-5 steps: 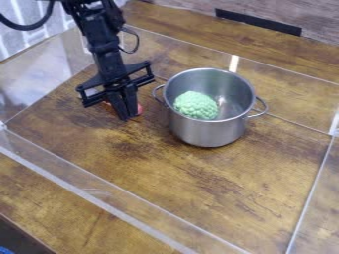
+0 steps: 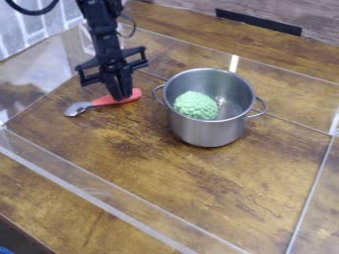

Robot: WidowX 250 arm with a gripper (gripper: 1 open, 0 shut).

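My black gripper [image 2: 111, 68] is at the upper left, over the red-handled spoon [image 2: 117, 99], its fingertips at or just above the handle. The spoon's metal head points left. Whether the fingers hold the handle is hard to tell. A steel pot [image 2: 212, 130] stands right of the gripper with a light green knobbly object [image 2: 195, 104] inside.
The wooden table [image 2: 159, 193] is clear in the front and at the right. Clear plastic edges run along it, and the pot is the nearest obstacle to the gripper.
The gripper has moved toward the back, and the spoon with it. The spoon shows more fully.
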